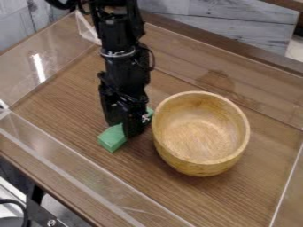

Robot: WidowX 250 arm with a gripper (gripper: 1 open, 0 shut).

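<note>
The black robot arm reaches down from the top left, its gripper [128,122] low over a green object [113,136] lying on the wooden table [71,97]. The gripper's black fingers cover part of the green object, so whether they grip it is hidden. A round, light wooden bowl [200,133] stands just right of the gripper and the green object.
Clear plastic edging runs along the table's left and front sides, with cables [14,203] at the lower left. The table behind the bowl and at the lower right is clear. A grey wood-grain panel stands at the back.
</note>
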